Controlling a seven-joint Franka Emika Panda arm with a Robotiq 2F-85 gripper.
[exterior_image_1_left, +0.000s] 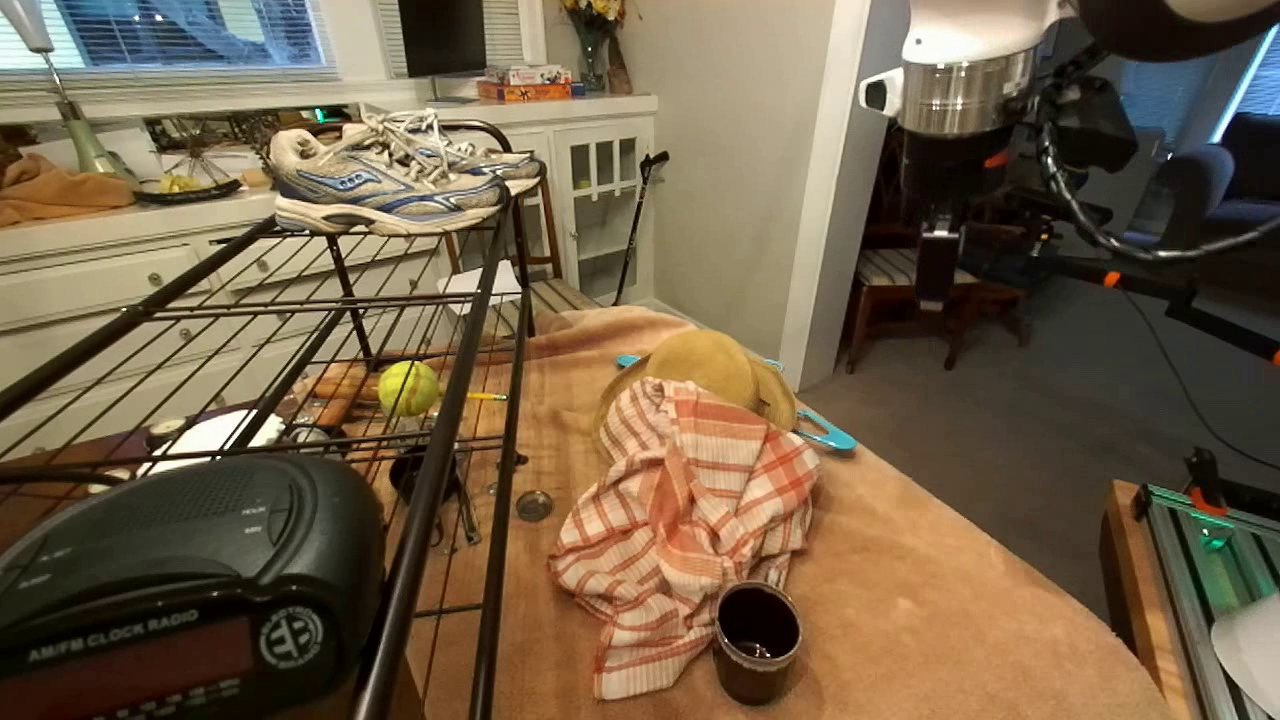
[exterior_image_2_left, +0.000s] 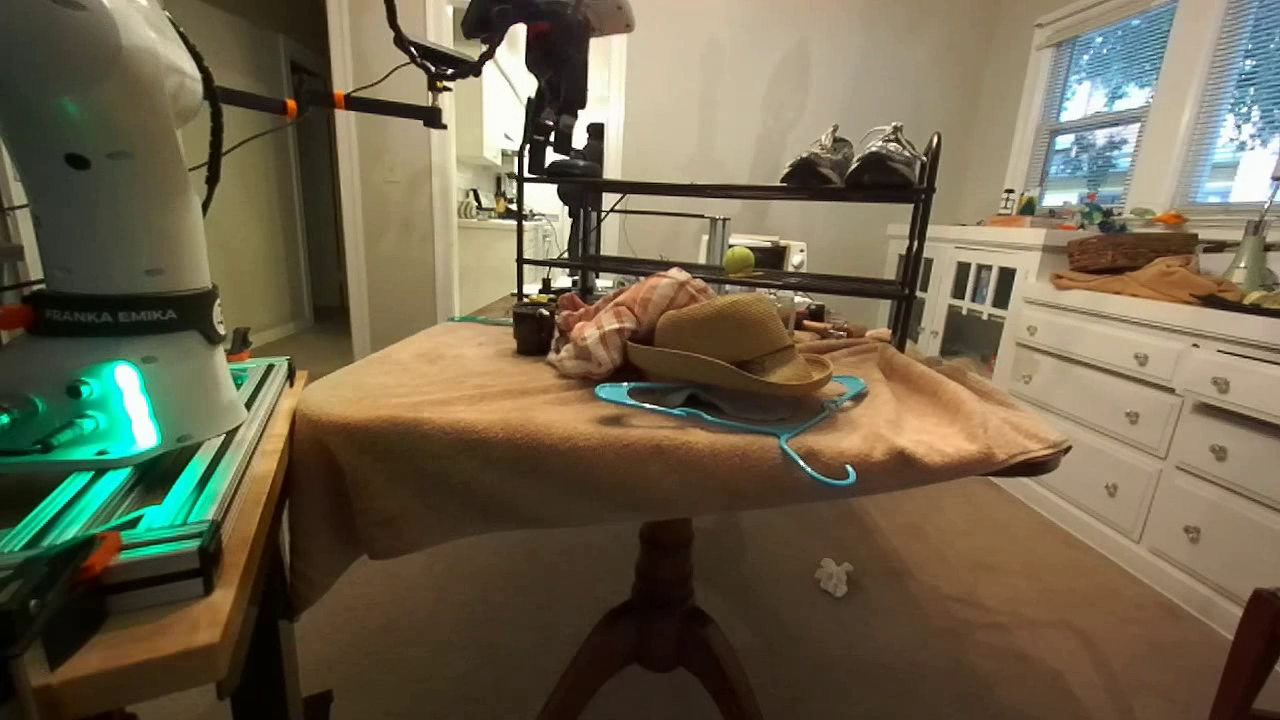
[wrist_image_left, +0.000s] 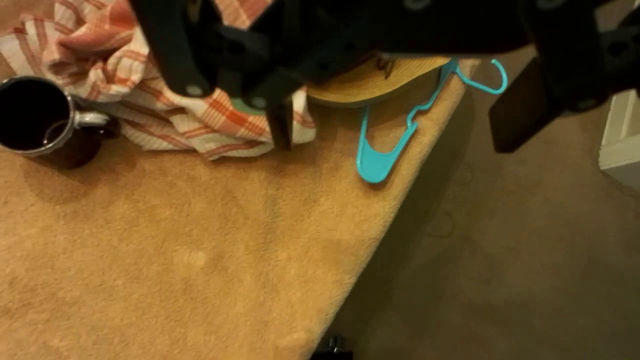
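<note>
High above the table's right side hangs my gripper (exterior_image_1_left: 938, 282), clear of everything on the cloth. In the wrist view its two fingers (wrist_image_left: 280, 123) stand wide apart, so it is open, with nothing held between them. Below lie a crumpled red-and-white checked towel (exterior_image_1_left: 690, 504), a straw hat (exterior_image_2_left: 726, 342) partly covered by it, and a blue hanger (exterior_image_2_left: 732, 414) under the hat. The hanger's hook extends over the table edge. A dark mug (exterior_image_1_left: 757, 642) stands upright beside the towel; its handle shows in the wrist view.
A black wire rack (exterior_image_1_left: 462, 396) stands on the table, bearing a clock radio (exterior_image_1_left: 180, 576), running shoes (exterior_image_1_left: 384, 186) and a tennis ball (exterior_image_1_left: 408, 388) on different levels. Bare tan tablecloth (wrist_image_left: 180, 258) spreads out in front of the mug and towel.
</note>
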